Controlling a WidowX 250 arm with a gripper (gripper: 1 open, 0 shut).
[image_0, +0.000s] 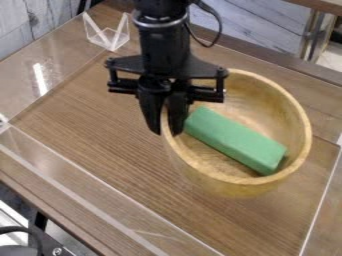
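Note:
A yellow bowl (237, 176) with a green rectangular block (234, 139) inside is held up in the air over the right of the wooden surface. My black gripper (171, 115) is over the bowl's left rim, its fingertips right at that rim. The fingers grip the rim.
The wooden surface (94, 150) is clear to the left and in front. A small clear V-shaped stand (107, 30) is at the back left. Walls and ledges border the back.

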